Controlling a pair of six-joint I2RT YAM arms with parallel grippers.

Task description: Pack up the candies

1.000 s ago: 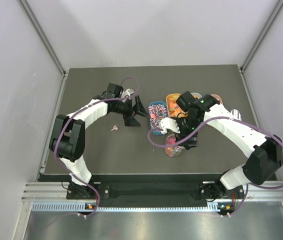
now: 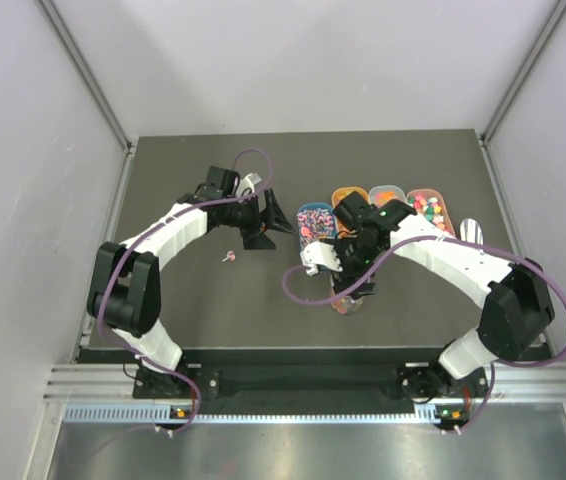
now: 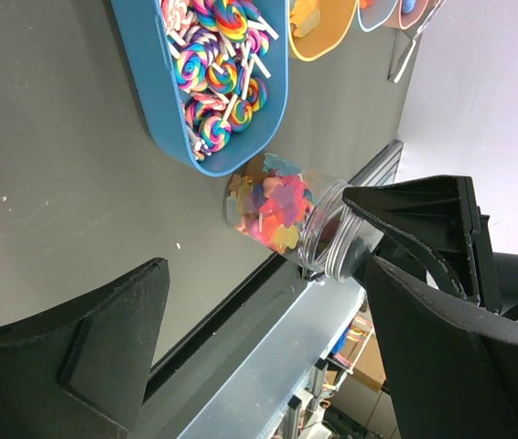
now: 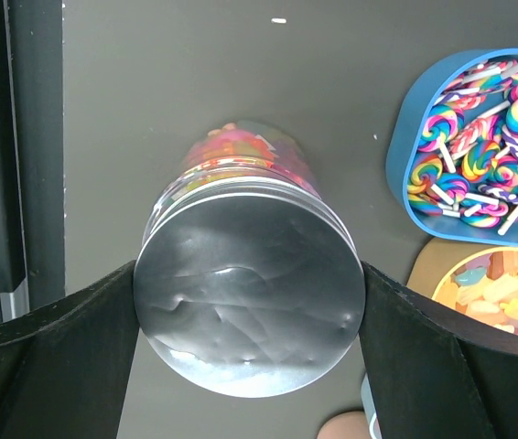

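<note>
A clear jar (image 3: 273, 206) stands on the table, filled with colourful candies. In the right wrist view its round silver top (image 4: 250, 293) lies between the fingers of my right gripper. That gripper is open around the top, one finger on either side; whether they touch it I cannot tell. My left gripper (image 2: 281, 225) is open and empty, above the table left of the blue bin (image 2: 315, 212). Swirled lollipops (image 3: 222, 73) fill that bin. The orange bin (image 4: 431, 274) beside it contains gummy candies (image 4: 506, 291).
One loose candy (image 2: 229, 256) lies on the left of the table. Farther right are a pale bin (image 2: 386, 192), a pink bin (image 2: 447, 216) with mixed candies and a white striped item (image 2: 471, 231). The front-left table is bare.
My right gripper has shifted slightly left and toward the front, over the jar. My left arm moved a little left.
</note>
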